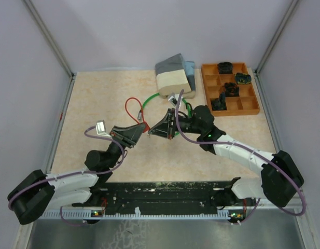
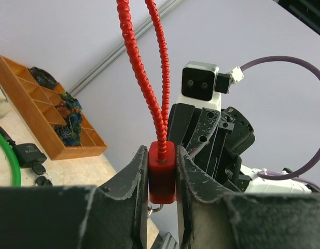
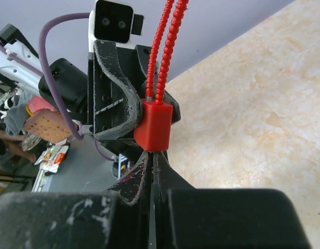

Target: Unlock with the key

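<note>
A red lock body [image 2: 162, 176] with a red looped cable [image 1: 127, 108] is clamped upright in my left gripper [image 1: 141, 129], near the middle of the top view. My right gripper [image 1: 153, 132] is shut, its tips right beside the lock body [image 3: 153, 127], just below it in the right wrist view. A small silver piece, likely the key [image 2: 155, 209], shows under the lock in the left wrist view; whether the right fingertips grip it is hidden.
A green cable loop [image 2: 14, 166] lies on the table behind the grippers. A folded cloth [image 1: 171, 80] and an orange compartment tray [image 1: 240, 106] sit at the back. The table's front middle is clear.
</note>
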